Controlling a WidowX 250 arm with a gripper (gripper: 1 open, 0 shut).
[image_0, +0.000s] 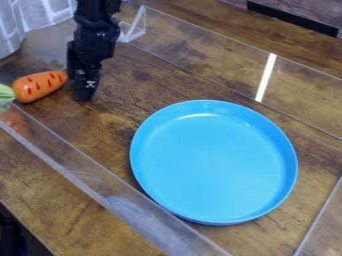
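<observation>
My black gripper (83, 78) reaches down from the top left of the camera view to the tabletop, just right of an orange toy carrot (40, 84) with a green top, which lies at the left edge. Whether the gripper is open or shut is hard to make out against the dark wood.
A large blue plate (214, 160) fills the lower right of the wooden table (187, 60). Clear panels or edges run along the left and right. The middle and back of the table are bare.
</observation>
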